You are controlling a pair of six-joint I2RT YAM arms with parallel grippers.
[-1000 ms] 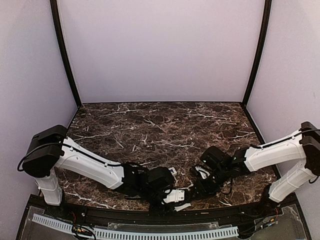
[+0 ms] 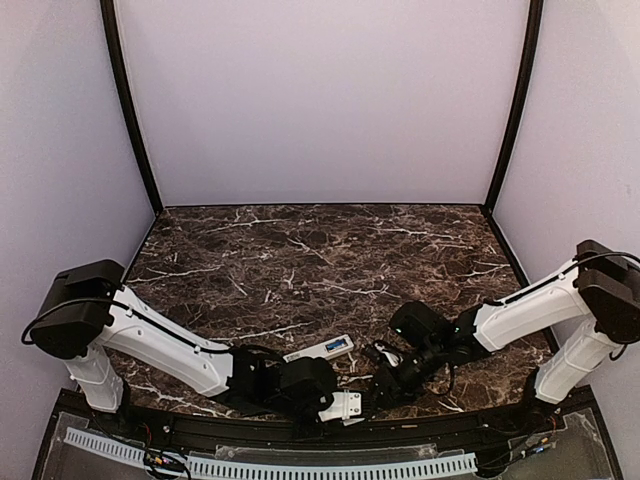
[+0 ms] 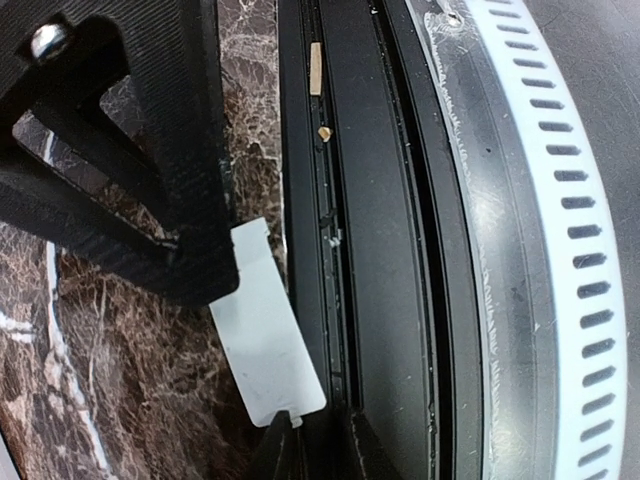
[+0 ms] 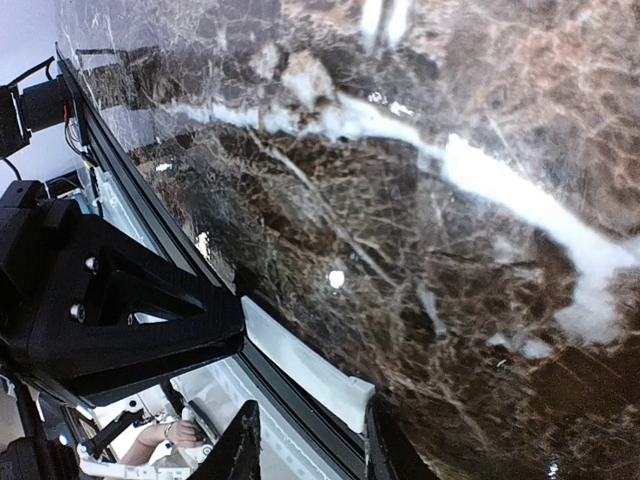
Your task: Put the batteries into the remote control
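Note:
In the top view the white remote control (image 2: 320, 348), with a blue patch at its right end, lies on the table behind the left arm. Close to the front edge, a thin white plate, perhaps the battery cover (image 3: 265, 335), spans the space between the two grippers. My left gripper has its fingers apart, one tip near an end of this plate. In the right wrist view my right gripper stands open, its right fingertip by the plate's near end. The other end reaches the left gripper. No batteries can be made out.
The black rail (image 3: 375, 200) runs along the table's front edge, close beside both grippers, with a slotted white strip (image 3: 575, 205) beyond it. Most of the marble tabletop (image 2: 330, 260) behind the arms is clear.
Both arms have shifted slightly left. More of the remote now shows behind the left arm. The white plate seen low between the grippers a second ago is mostly hidden in the top view.

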